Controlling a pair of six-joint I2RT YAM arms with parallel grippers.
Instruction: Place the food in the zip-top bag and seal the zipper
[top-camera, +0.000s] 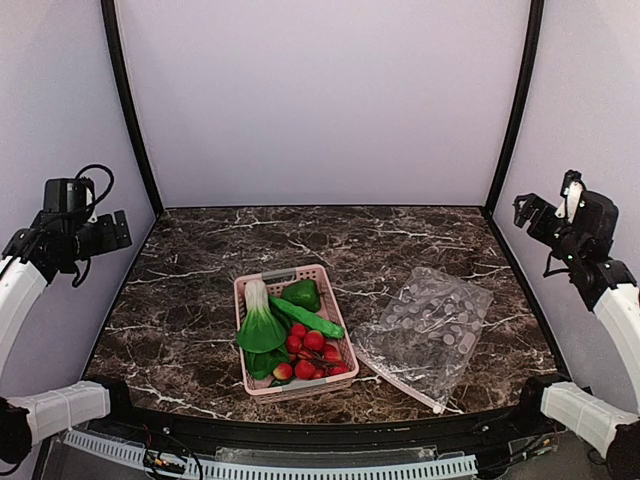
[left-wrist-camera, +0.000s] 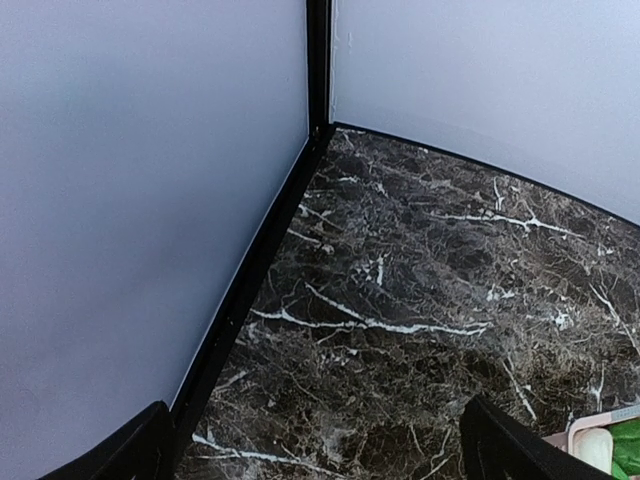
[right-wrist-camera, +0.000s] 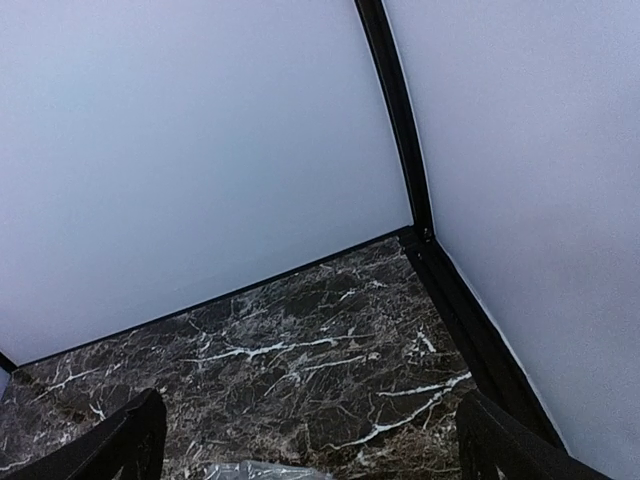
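Observation:
A pink basket full of play food stands at the front middle of the table. In it lie a bok choy, a green pepper, a long green vegetable and several red fruits. To its right the clear zip bag lies flat, its zipper strip slanting along the front-left edge. My left gripper hangs raised at the far left, open and empty. At the far right my right gripper is raised too, its fingers spread wide with nothing between them.
Dark marble table is bare behind the basket and to its left. Pale walls close off the back and both sides. In the left wrist view the basket's corner shows at lower right.

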